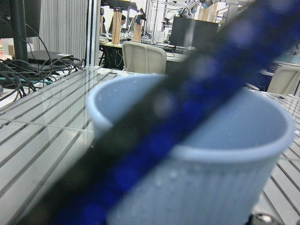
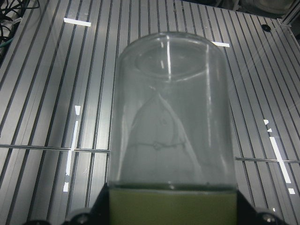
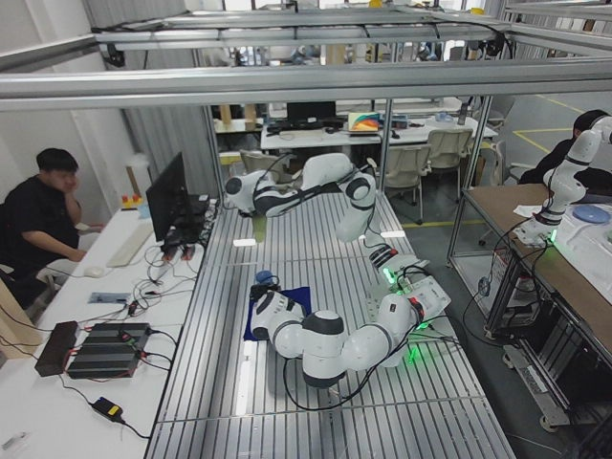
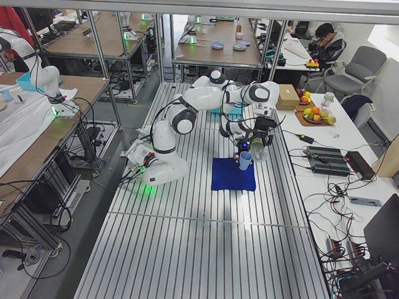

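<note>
A light blue cup (image 4: 245,161) is over the dark blue cloth (image 4: 224,177). My left gripper (image 4: 243,154) is at that cup, which fills much of the left wrist view (image 1: 197,192) behind a blurred dark-and-blue band; it appears shut on the cup. Higher and to the side, a clear, empty container with a yellow-green lid (image 2: 171,122) fills the middle of the right wrist view, seen against the slatted deck, held by my right gripper. In the camera right view this container (image 4: 258,149) is close to the blue cup.
The slatted deck (image 4: 187,255) is largely clear in front. A side desk with power boxes (image 4: 330,159), cables and a monitor runs along one edge. A cyan bin (image 4: 227,114) is behind the arms.
</note>
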